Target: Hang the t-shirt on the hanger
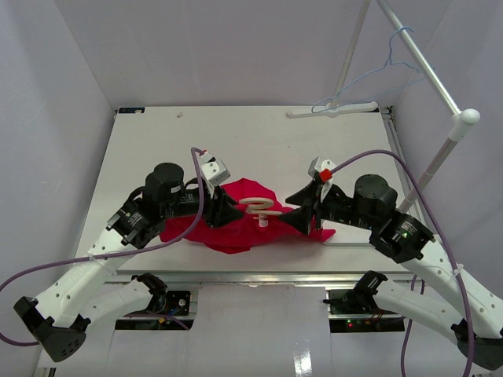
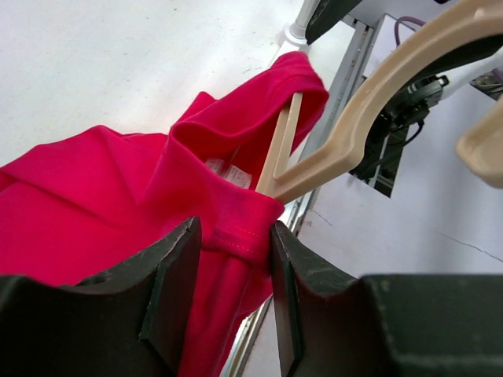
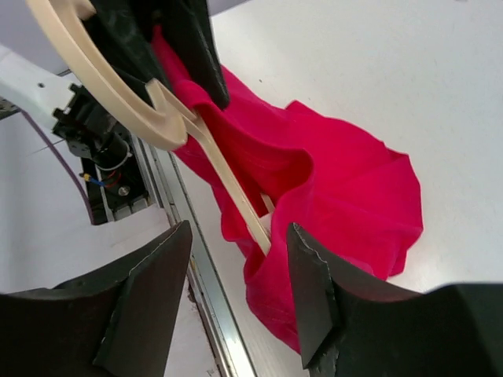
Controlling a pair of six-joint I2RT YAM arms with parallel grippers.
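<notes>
A red T-shirt (image 1: 236, 239) hangs bunched between my grippers over the table, with a beige hanger (image 1: 255, 200) partly inside it. In the left wrist view, my left gripper is shut on the shirt's fabric beside the hanger (image 2: 338, 149), whose body runs into the red cloth. My right gripper stands open in the right wrist view, beside the shirt (image 3: 357, 196) and the hanger's long bar (image 3: 224, 173), which disappears into a fold.
A white rail (image 1: 428, 67) with one blue wire hanger stands at the right, above the arms. The back of the white table (image 1: 196, 133) is clear.
</notes>
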